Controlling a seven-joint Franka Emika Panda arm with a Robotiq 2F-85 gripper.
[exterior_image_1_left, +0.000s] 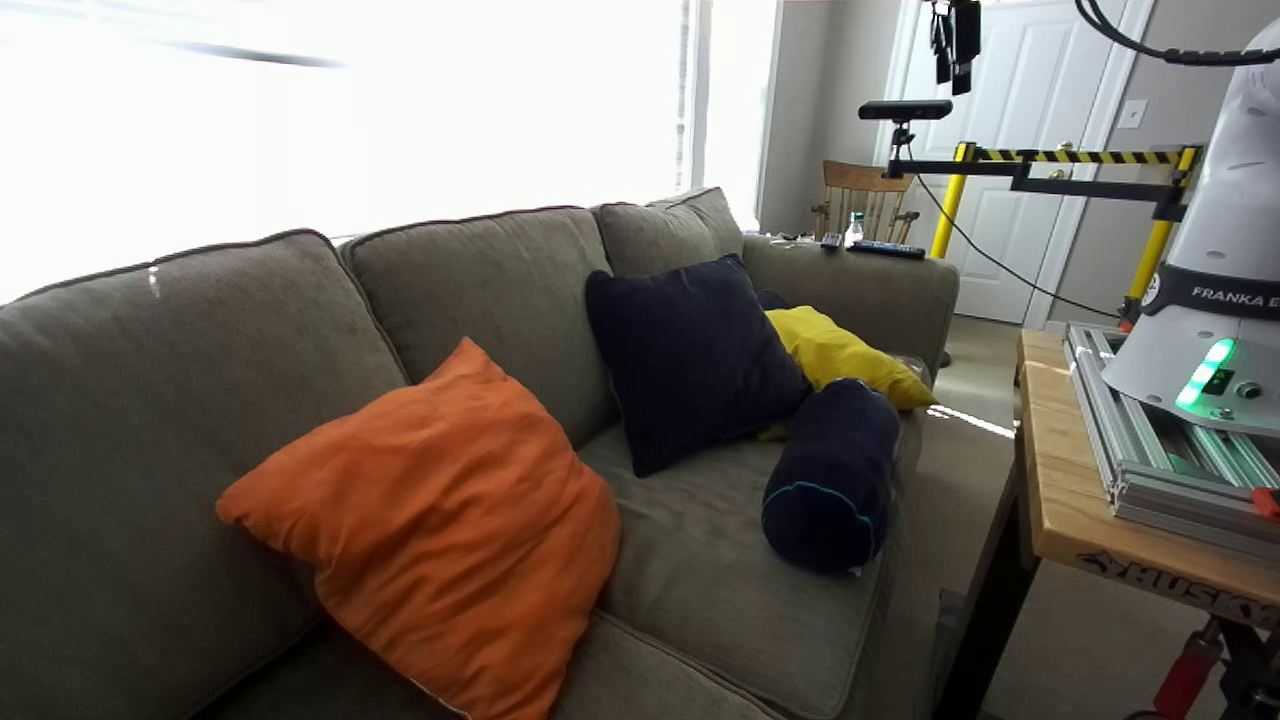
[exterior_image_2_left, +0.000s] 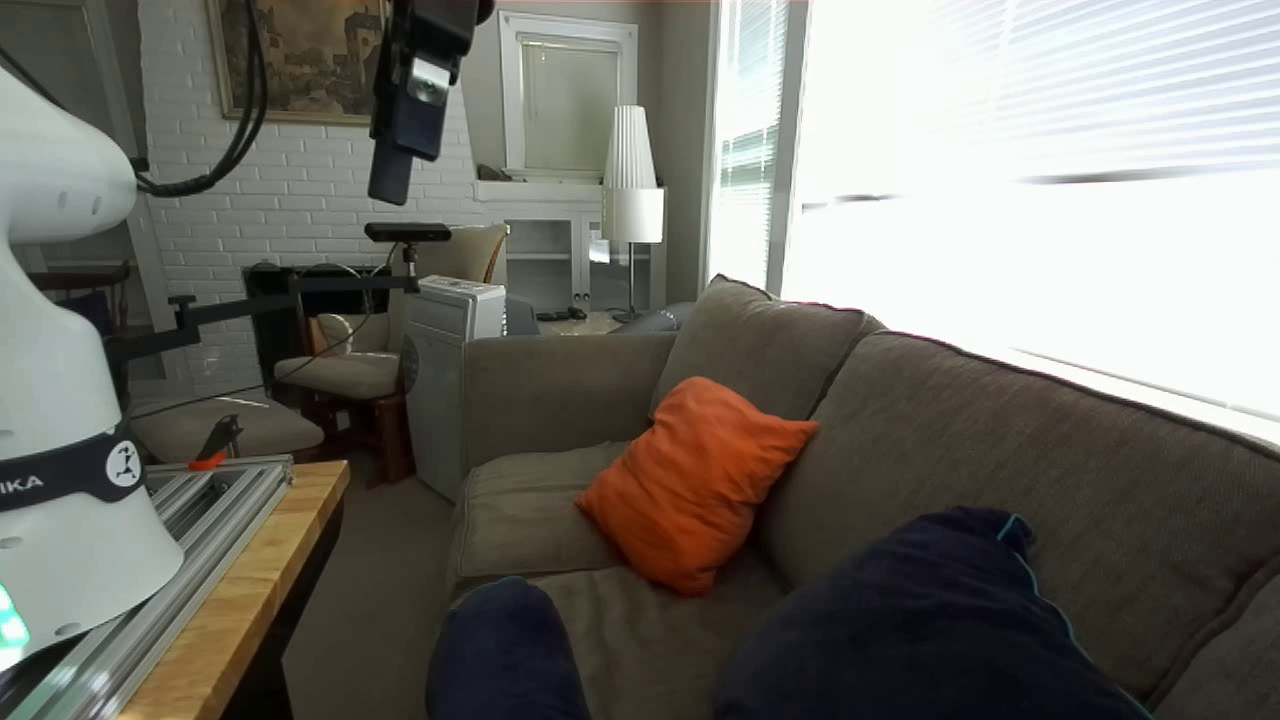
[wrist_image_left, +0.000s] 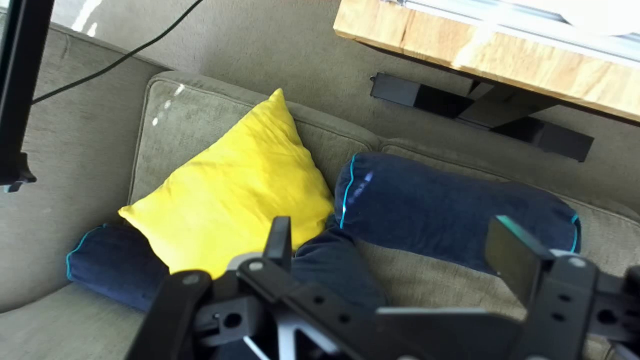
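Note:
My gripper is open in the wrist view, its two fingers wide apart with nothing held between them. It hangs well above the couch; exterior view 2 shows its dark fingers (exterior_image_2_left: 405, 132) high in the air. Below it lie a yellow pillow (wrist_image_left: 234, 186) and a navy bolster (wrist_image_left: 444, 207) with teal piping. A square navy pillow (exterior_image_1_left: 702, 354) leans on the backrest, partly hidden by my gripper in the wrist view. The orange pillow (exterior_image_1_left: 444, 528) rests tilted against the backrest at the couch's other end. A second navy bolster (wrist_image_left: 117, 264) shows beside the yellow pillow.
The grey-brown couch (exterior_image_1_left: 720, 576) runs beside the wooden table (exterior_image_1_left: 1068, 480) carrying my arm's base, with a floor gap between. A camera on a black boom (exterior_image_1_left: 906, 110) stands near the couch's armrest. Remotes (exterior_image_1_left: 885, 250) and a bottle (exterior_image_1_left: 854, 230) sit around that armrest.

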